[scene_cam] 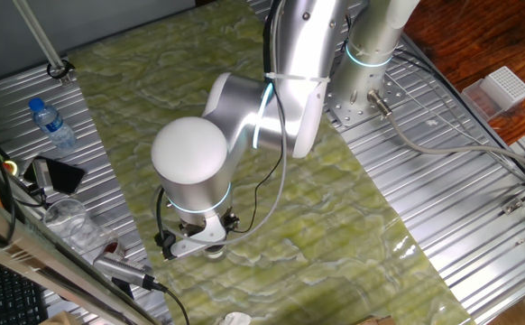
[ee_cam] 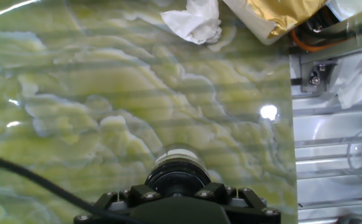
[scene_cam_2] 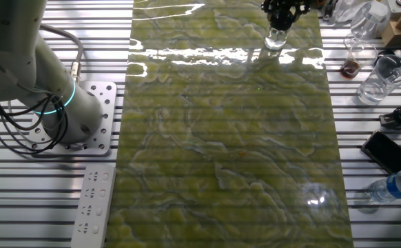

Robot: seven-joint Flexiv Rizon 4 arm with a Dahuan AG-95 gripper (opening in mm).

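Observation:
A small clear glass vessel shows directly under my gripper at the top of exterior view 2. From the wrist view, its dark round top and pale rim sit between and just ahead of the black fingers. Exterior view 1 shows only a bit of the vessel below the wrist. The fingers flank the dark top closely, but whether they press on it is hidden. I cannot tell if the vessel's base touches the green marbled mat.
Crumpled white tissue and a gold packet lie ahead. Beside the mat are a water bottle, a phone, a clear cup and a small vessel of dark liquid. Most of the mat is clear.

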